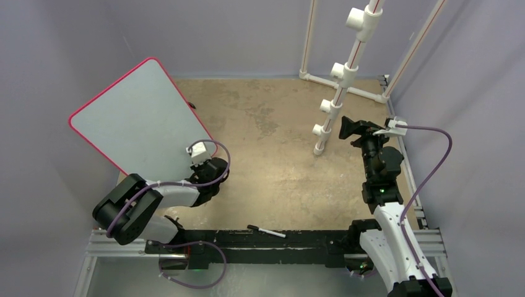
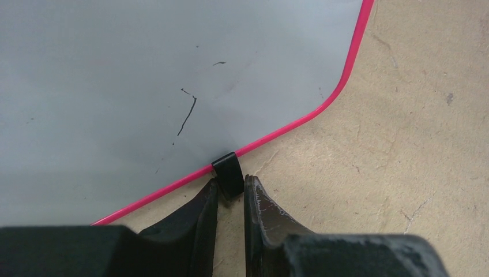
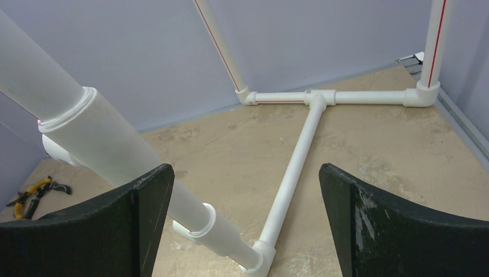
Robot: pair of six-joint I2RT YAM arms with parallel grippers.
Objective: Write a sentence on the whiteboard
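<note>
The whiteboard (image 1: pixel 133 117), edged in pink, lies slanted at the left. Its lower rim and a rounded corner fill the upper part of the left wrist view, where a few short dark marks show on its surface. A black clip (image 2: pixel 229 173) sits on that rim. My left gripper has its fingers a narrow gap apart, with the clip's lower end at their tips; whether they grip it I cannot tell. A white marker (image 1: pixel 272 232) with a black cap lies at the table's front edge. My right gripper stands open and empty at the right.
A leaning white pipe with side stubs (image 1: pixel 334 102) stands just left of my right gripper, joined to a pipe frame (image 1: pixel 353 90) behind. Yellow-and-black pliers (image 3: pixel 29 196) show at the far left in the right wrist view. The table's middle is clear.
</note>
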